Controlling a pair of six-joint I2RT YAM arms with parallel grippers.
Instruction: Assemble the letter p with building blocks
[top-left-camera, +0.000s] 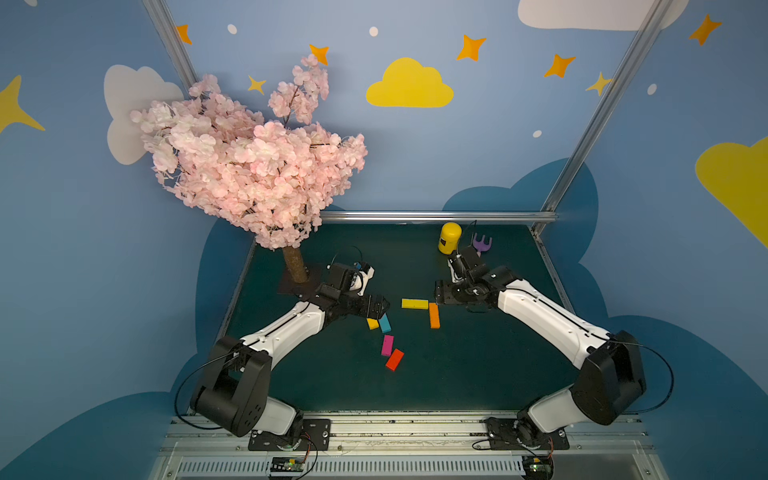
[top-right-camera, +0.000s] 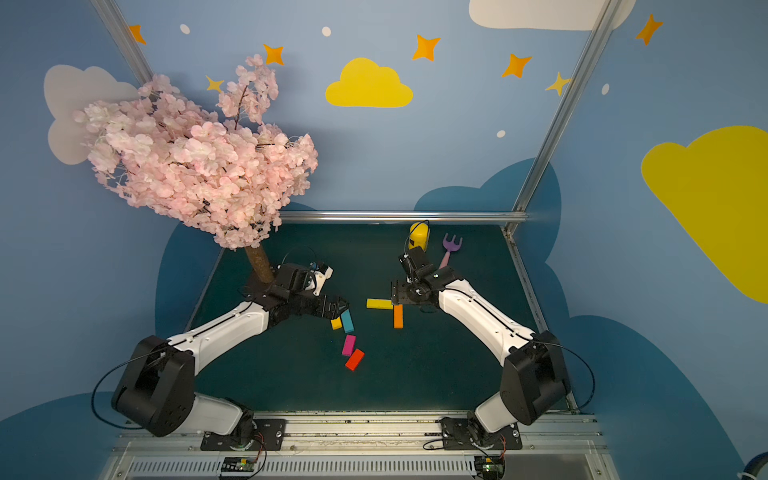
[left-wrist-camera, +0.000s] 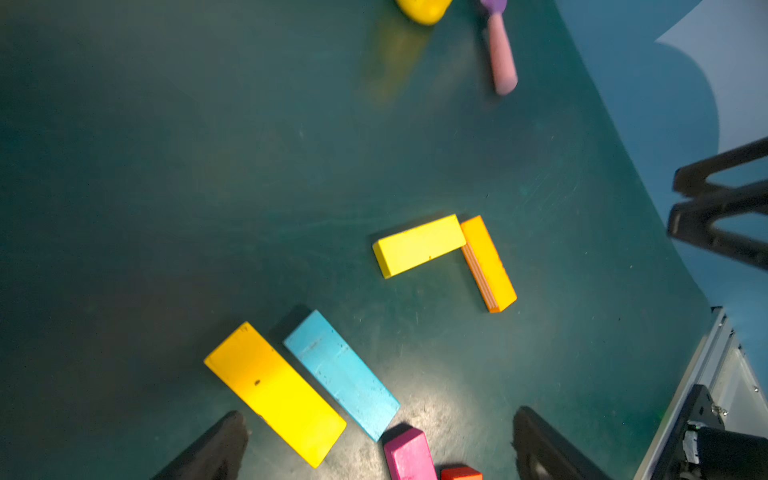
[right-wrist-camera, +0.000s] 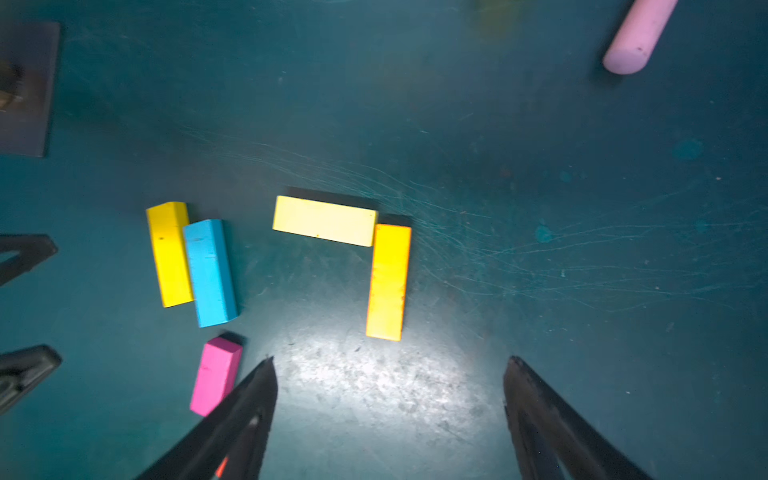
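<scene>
A light yellow block (right-wrist-camera: 324, 220) lies crosswise, its right end at the top of an upright orange block (right-wrist-camera: 388, 280), forming a corner. To their left lie a darker yellow block (left-wrist-camera: 276, 392) and a blue block (left-wrist-camera: 342, 374), side by side. A magenta block (top-left-camera: 387, 345) and a red block (top-left-camera: 394, 360) lie nearer the front. My left gripper is open above the yellow and blue blocks, with nothing held. My right gripper is open, raised behind and right of the orange block, with nothing held.
A yellow cylinder (top-left-camera: 450, 234) and a purple-pink toy fork (top-right-camera: 448, 248) stand or lie at the back right. A blossom tree (top-left-camera: 294, 264) occupies the back left. The front and right of the board (top-left-camera: 520, 360) are largely clear.
</scene>
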